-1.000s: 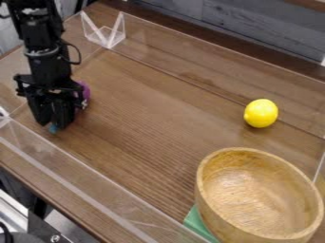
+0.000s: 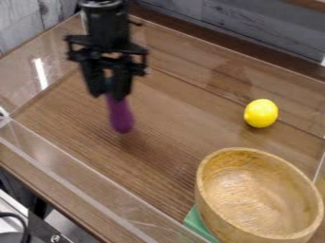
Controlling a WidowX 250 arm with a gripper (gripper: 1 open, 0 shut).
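Note:
The black arm comes down from the top left, its gripper (image 2: 112, 81) blurred over the left middle of the table. A purple object (image 2: 122, 116) is at the gripper's lower end, above or on the wood; the blur hides whether the fingers are closed on it.
A yellow lemon-like object (image 2: 261, 113) sits at right. A large wooden bowl (image 2: 260, 195) fills the lower right, over a green item (image 2: 199, 224). The middle of the wooden table (image 2: 178, 161) is clear. A transparent edge runs along the left.
The gripper and the purple object have moved right from the left side toward the middle of the table. The lemon-like object and bowl are unmoved.

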